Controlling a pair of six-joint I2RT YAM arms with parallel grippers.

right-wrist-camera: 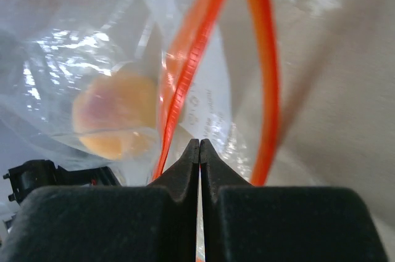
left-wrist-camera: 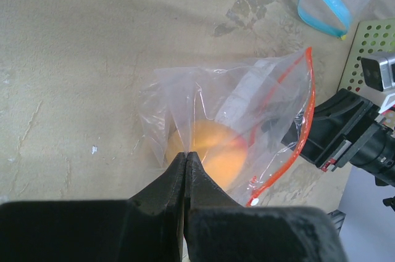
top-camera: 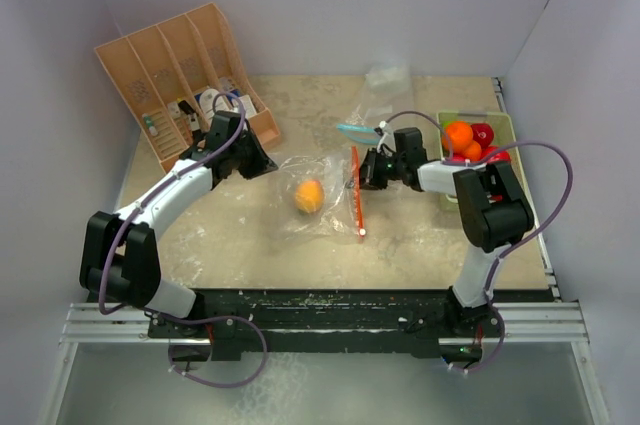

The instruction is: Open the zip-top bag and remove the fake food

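Note:
A clear zip top bag (top-camera: 325, 220) with a red-orange zip strip (top-camera: 357, 205) holds a yellow-orange fake food item (top-camera: 309, 196), also seen through the plastic in the right wrist view. My left gripper (top-camera: 267, 167) is shut at the bag's left end; in the left wrist view thin plastic runs to its fingertips. My right gripper (top-camera: 367, 181) is shut at the zip side; in the right wrist view the red strips lie beyond its tips, with nothing visible between them.
A blue-zip bag (top-camera: 362, 132) lies at the back. A green basket (top-camera: 450, 117) of fake fruit stands at the right, behind my right arm. A wooden divided organiser (top-camera: 140, 55) is at the back left. The front table is clear.

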